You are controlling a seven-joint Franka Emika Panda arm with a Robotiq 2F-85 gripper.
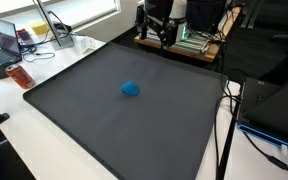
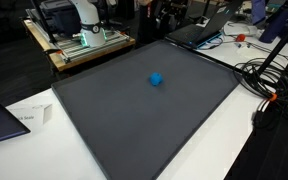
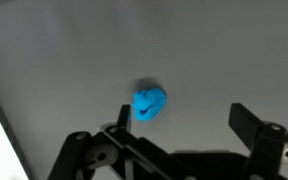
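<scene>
A small blue lump [image 1: 131, 89], crumpled and perhaps soft, lies on the dark grey mat [image 1: 114, 130]. Exterior view 2 shows the same blue lump [image 2: 156, 79] towards the mat's far half. In the wrist view the blue lump [image 3: 149, 104] is below and apart from my gripper, which stands open with its fingers wide and nothing between them. My gripper [image 1: 156, 40] hangs past the mat's back edge in exterior view 1.
An orange can [image 1: 21, 77] and a laptop [image 1: 12, 42] stand left of the mat. Cables [image 2: 271, 82] lie beside the mat in exterior view 2. Around the lump the mat is bare.
</scene>
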